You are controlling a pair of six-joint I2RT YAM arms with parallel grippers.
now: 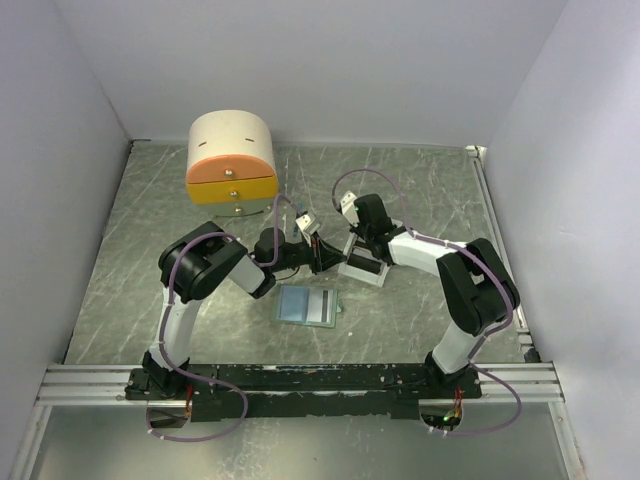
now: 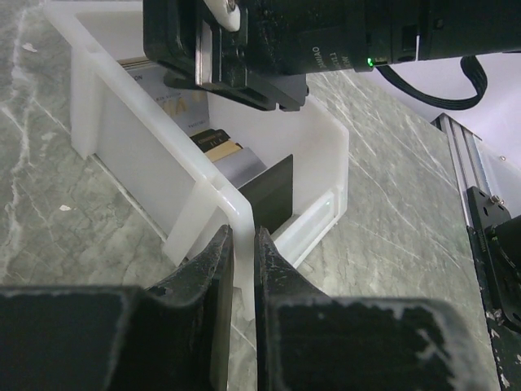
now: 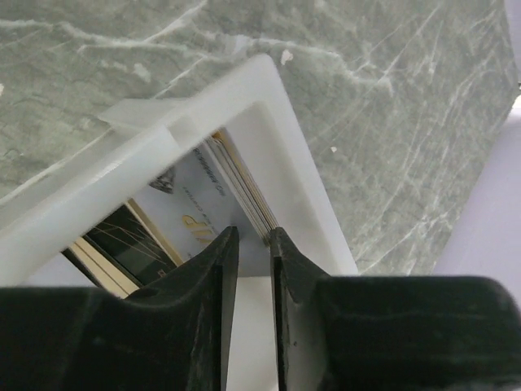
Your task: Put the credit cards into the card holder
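Note:
The white box (image 1: 362, 278) stands right of centre in the top view, with several cards inside. My left gripper is shut on its near rim, which passes between the fingers. In the right wrist view, my right gripper is partly open inside the box. Its fingertips are at the end of a row of upright card edges (image 3: 238, 189), beside a silver card (image 3: 194, 218) with gold print; contact cannot be made out. A black card (image 2: 273, 195) leans in the lower part of the box. The card holder (image 1: 307, 305) lies spread flat in front of the left gripper.
A rounded cabinet (image 1: 231, 150) with orange and yellow drawers stands at the back left. Bare marbled table (image 1: 440, 180) lies behind and right of the box. The right arm reaches over the box's right side.

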